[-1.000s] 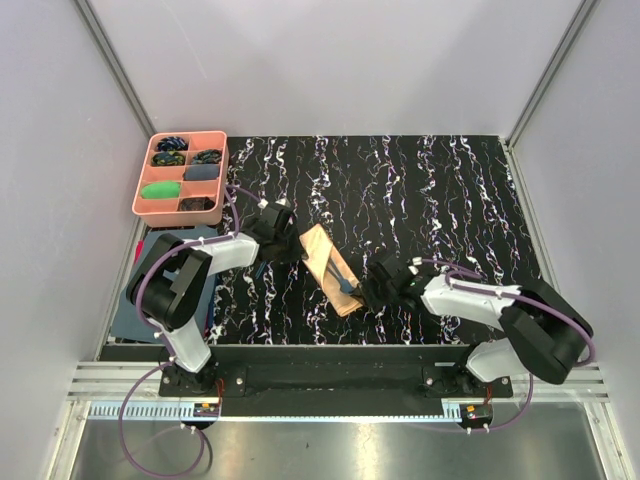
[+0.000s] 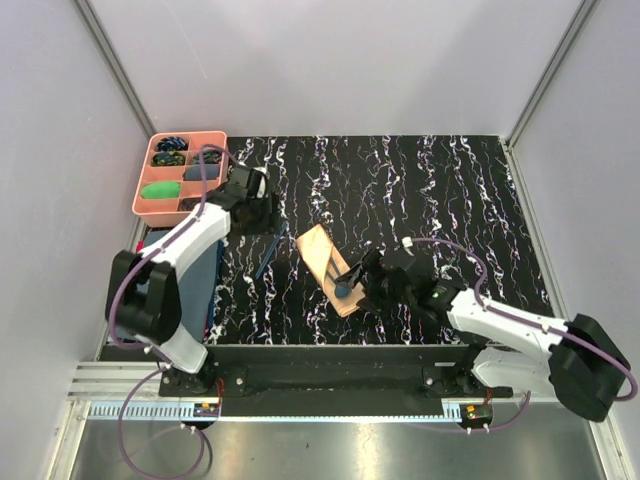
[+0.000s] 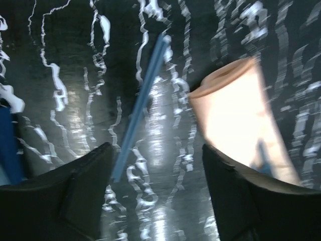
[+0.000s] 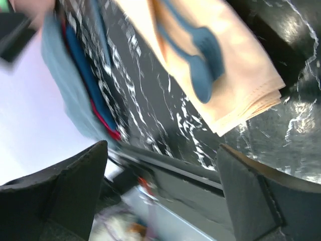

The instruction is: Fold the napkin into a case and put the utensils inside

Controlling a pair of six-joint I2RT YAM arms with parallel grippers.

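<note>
The cream napkin point(image 2: 314, 252) lies folded at mid-table, its far end rolled over in the left wrist view point(image 3: 230, 110). A blue spoon point(image 4: 200, 80) and a second blue utensil point(image 4: 213, 52) lie on it, partly under the fold. A pair of thin blue chopsticks point(image 3: 138, 110) lies apart, left of the napkin. My left gripper hangs above and left of the chopsticks, part open, nothing visible between its fingers. My right gripper stands open over the napkin's near end, holding nothing.
A pink compartment tray point(image 2: 160, 210) with bundled items is at the back left. A grey-blue cloth stack point(image 2: 195, 300) lies at the left edge. The back and right of the black marbled table are otherwise clear.
My left gripper has moved away from the napkin, back and left, uncovering the chopsticks. The right arm has shifted slightly and lifted from the spoon end.
</note>
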